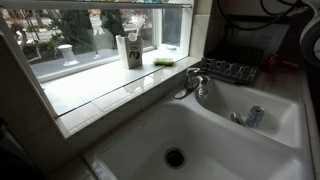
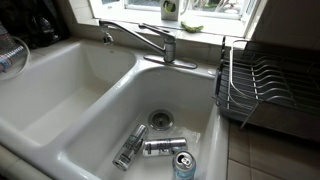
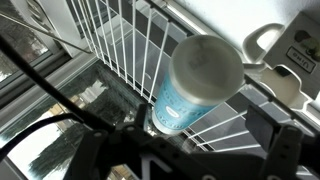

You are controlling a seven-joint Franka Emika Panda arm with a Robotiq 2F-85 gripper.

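Note:
In the wrist view, a cylinder with a pale rounded end and a blue printed side (image 3: pixel 182 108) is beside a white wire rack. My gripper is open, its dark fingers (image 3: pixel 265 125) set wide apart at the bottom of that view. The cylinder appears between and beyond the fingertips; whether it touches either finger I cannot tell. Several cans are in the right-hand basin: a blue-and-silver can (image 2: pixel 184 165) stands near the front, with a silver can (image 2: pixel 165 147) and another can (image 2: pixel 130 147) lying near the drain. Neither exterior view clearly shows the gripper.
A dish rack (image 2: pixel 265 85) occupies the counter beside the basin. The faucet (image 2: pixel 168 42) rises behind the sink divider. On the windowsill stand a white carton (image 1: pixel 130 50) and a green item (image 1: pixel 164 61). The larger basin (image 1: pixel 135 150) is empty.

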